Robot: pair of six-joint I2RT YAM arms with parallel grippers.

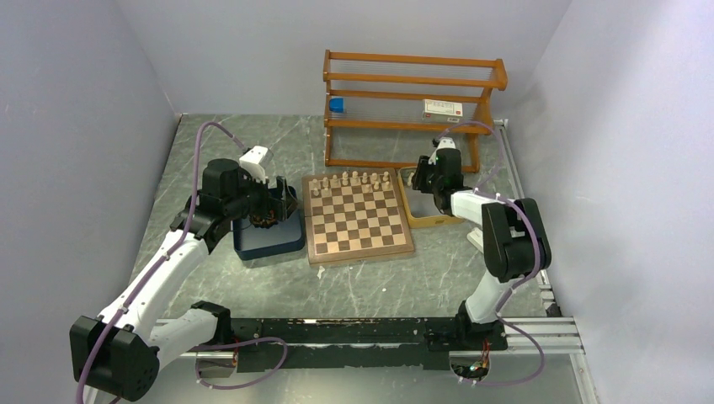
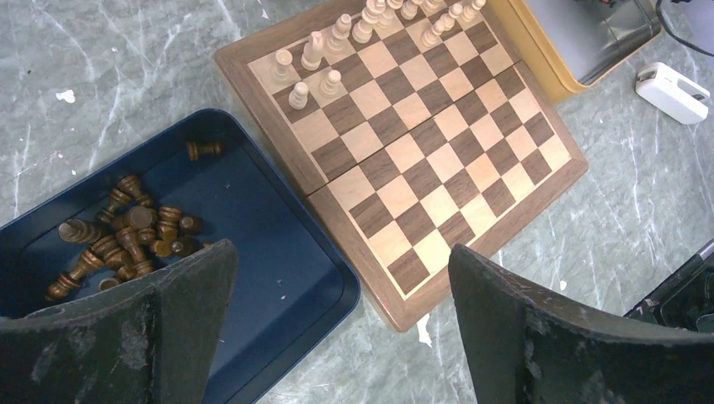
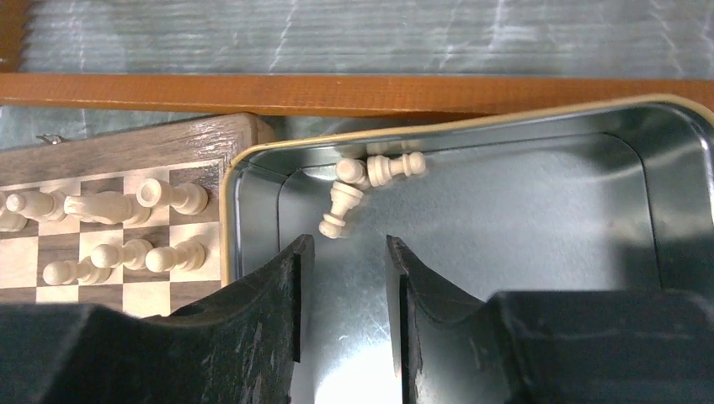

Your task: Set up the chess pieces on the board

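Note:
The chessboard [image 1: 358, 223] lies mid-table, light pieces [image 2: 338, 32] standing along its far edge, a few others [image 2: 330, 82] one row in front. Three light pieces [image 3: 341, 206] lie together in the far left corner of the yellow-rimmed tray [image 3: 471, 219]. My right gripper hangs over that tray, its fingers parted and empty, the pieces just past its fingertips. Dark pieces [image 2: 126, 236] lie heaped in the dark blue tray [image 2: 278, 295] left of the board. Above this blue tray, my left gripper is wide open with nothing between its fingers.
A wooden rack [image 1: 412, 126] stands behind the board and the yellow tray; its low rail [image 3: 354, 93] runs close behind that tray. A white device [image 2: 672, 93] lies right of the tray. The table in front of the board is clear.

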